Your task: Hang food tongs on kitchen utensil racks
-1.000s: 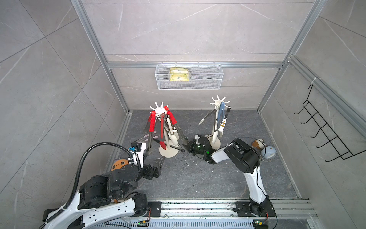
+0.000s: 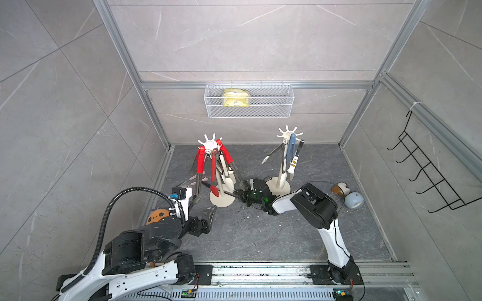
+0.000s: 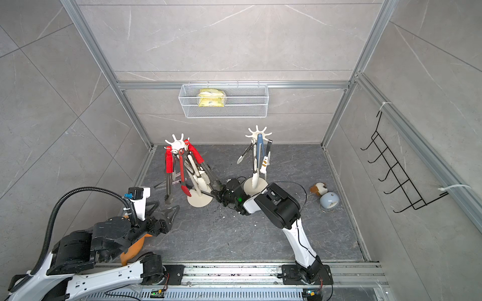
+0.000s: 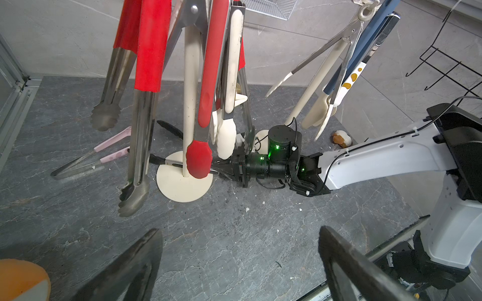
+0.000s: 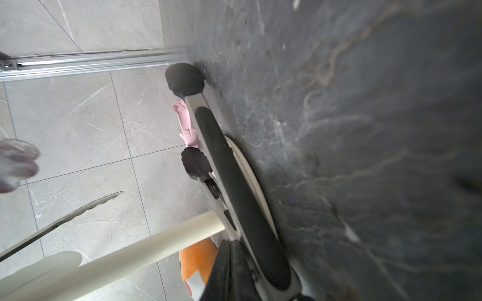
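Note:
Two white utensil racks (image 2: 287, 132) hold red, white, blue and metal tongs. Black-and-grey tongs (image 5: 221, 155) lie low across the left rack's base (image 4: 184, 190), beside pink-handled tongs (image 4: 114, 158) on the floor. My right gripper is low at that base, touching or beside the black tongs' near end, its fingers together; whether anything thin is between them is hidden. My left gripper is open over the floor at the front left, nothing between its fingers.
A wire basket (image 2: 249, 110) hangs on the back wall and a black hook frame (image 2: 426, 170) on the right wall. Small round objects (image 2: 354, 200) lie at the right. The front middle floor is clear.
My right arm has moved a little leftward, bringing its gripper closer to the black tongs at the left rack's base. The left arm is still.

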